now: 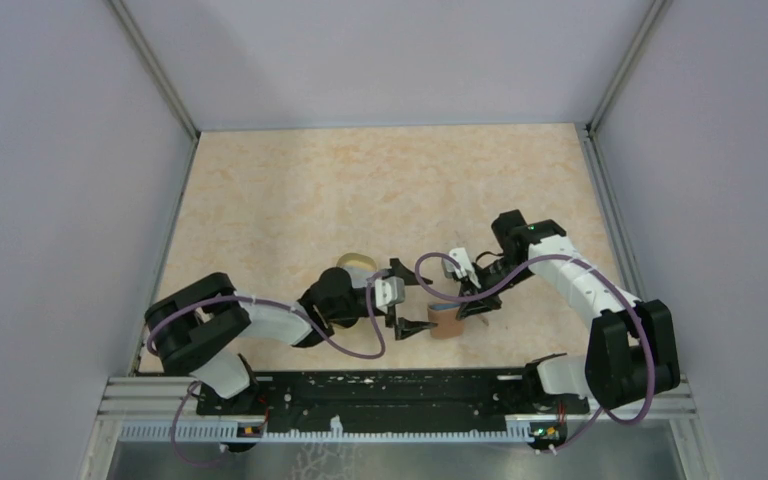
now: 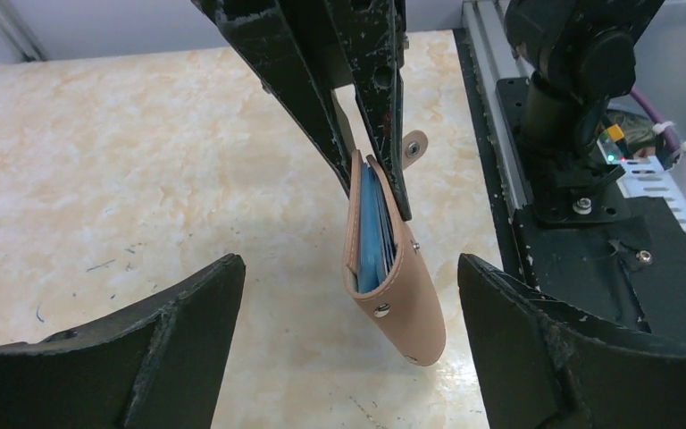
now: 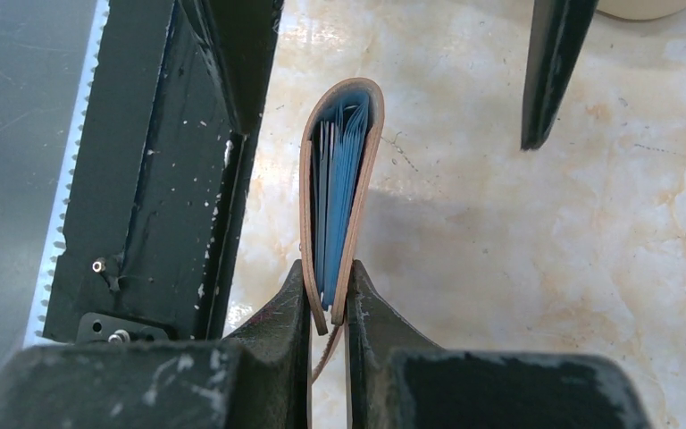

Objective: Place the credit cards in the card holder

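The tan card holder (image 1: 446,322) is held above the table, its slot facing up. My right gripper is shut on one end of it. Blue and pale card edges fill the slot and stay within the leather walls; the left wrist view also shows blue cards (image 2: 371,228) down inside. My left gripper is wide open, its fingers (image 2: 192,313) on either side of the holder's free end and touching neither wall. Nothing is between those fingers except the holder.
A beige oval container (image 1: 357,261) sits behind the left arm, which partly hides it. A dark rail (image 1: 390,385) runs along the front table edge. The back half of the table (image 1: 380,180) is bare.
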